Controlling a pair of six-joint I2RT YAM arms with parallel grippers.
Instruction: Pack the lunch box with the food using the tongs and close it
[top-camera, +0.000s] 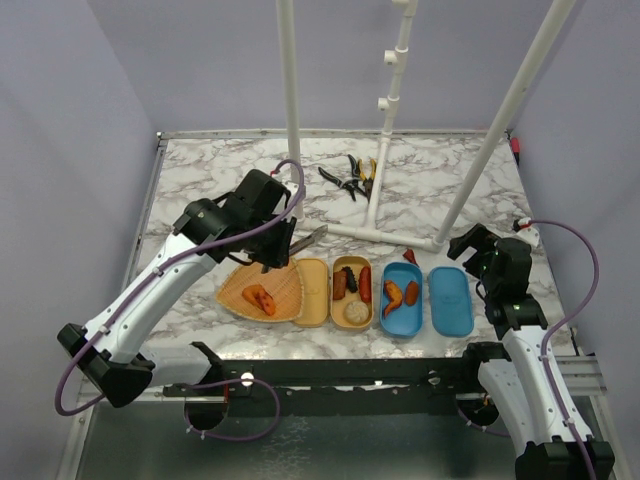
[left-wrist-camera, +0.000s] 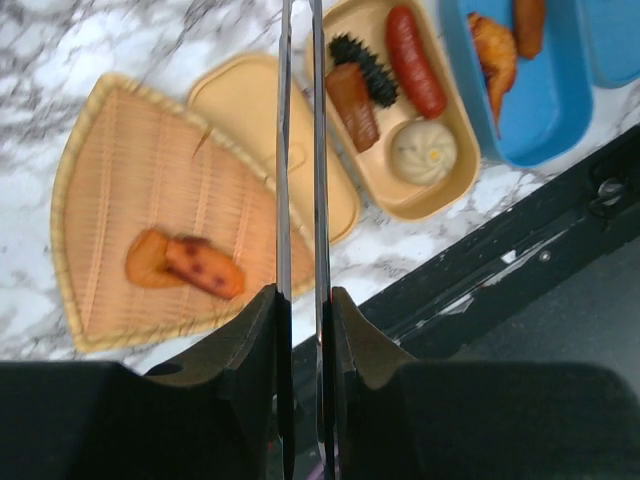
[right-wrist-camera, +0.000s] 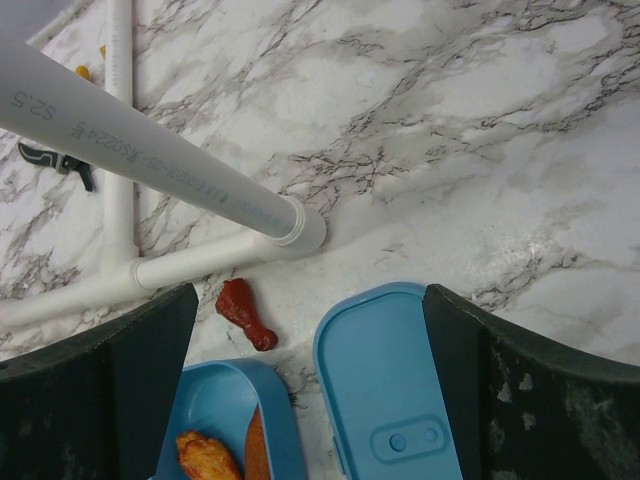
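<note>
My left gripper is shut on long metal tongs, held above the woven basket, which holds orange food pieces. Beside the basket lie a yellow lid, a yellow box with sausage, brown piece, dark vegetable and bun, and a blue box with two pieces of food. A blue lid lies at the right. My right gripper stands open above the right side, nothing between its fingers.
A white pipe frame stands behind the boxes, with pliers beyond it. A small red object lies by the pipe near the blue box. Bare marble is free at the back right.
</note>
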